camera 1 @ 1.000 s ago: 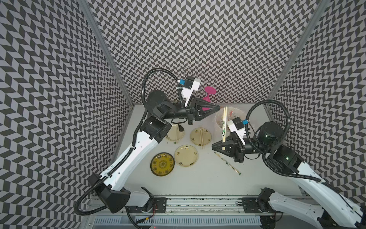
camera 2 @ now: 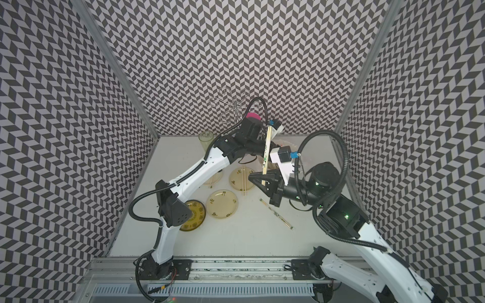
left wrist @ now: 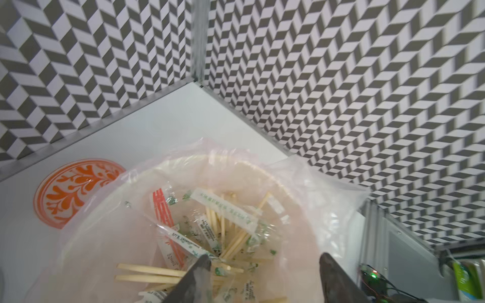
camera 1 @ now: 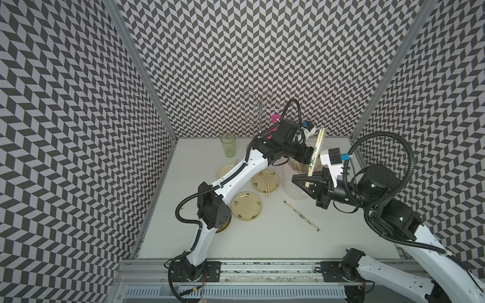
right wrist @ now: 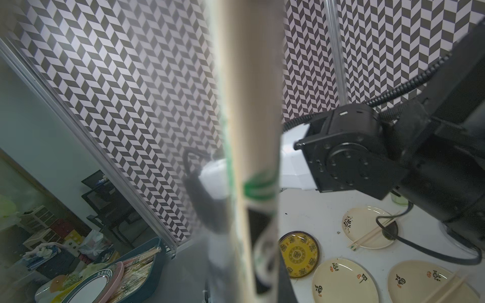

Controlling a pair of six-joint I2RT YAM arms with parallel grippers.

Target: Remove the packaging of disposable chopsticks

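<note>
My right gripper [camera 2: 257, 179] is shut on a printed pair of chopsticks [camera 1: 315, 146], held upright; they fill the middle of the right wrist view [right wrist: 252, 101], blurred. My left gripper is part open above a plastic-lined bin [left wrist: 166, 166] holding wrappers [left wrist: 224, 207] and loose chopsticks [left wrist: 146, 277]; nothing clear shows between its fingers. Another printed chopstick pair [camera 1: 301, 216] lies on the table at the front right. Bare chopsticks [camera 2: 244, 184] rest on a cream plate.
An empty cream plate [camera 1: 246, 206] and a yellow plate [camera 2: 196, 215] stand at front left. A green glass [camera 1: 228, 146] and a wire rack stand at the back. The front table edge is clear.
My left gripper has moved right over the bin and is partly hidden by its arm. My right gripper moved right with the chopsticks.
</note>
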